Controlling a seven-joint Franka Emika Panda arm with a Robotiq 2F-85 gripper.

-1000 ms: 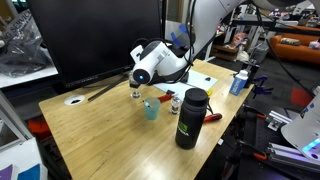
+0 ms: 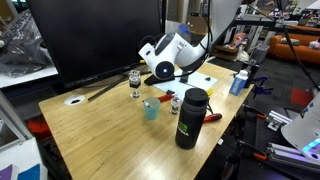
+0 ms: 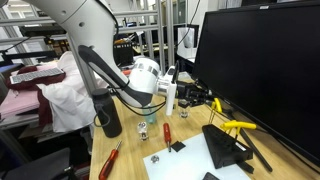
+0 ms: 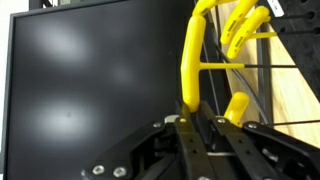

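Observation:
A yellow-handled tool (image 4: 191,62) with a thin dark shaft is in my gripper, which is shut on the lower end of its handle. The shaft runs off to the right in the wrist view. More yellow handles (image 4: 247,30) appear beside it at a black rack (image 4: 301,38). In exterior view 2 the gripper (image 3: 207,101) is close to the rack (image 3: 228,147), at its monitor side. Whether the held tool's shaft is in the rack or clear of it, I cannot tell.
A large black monitor (image 3: 262,65) stands close behind the rack. On the table are a black bottle (image 2: 191,119), a light-blue cup (image 2: 151,109), clear glass jars and red-handled screwdrivers (image 3: 109,163). The table's left side is clear in exterior view 1.
In exterior view 1 the arm has swung right, away from the clear glass jar by the monitor and towards the rack side. The objects on the table look unmoved.

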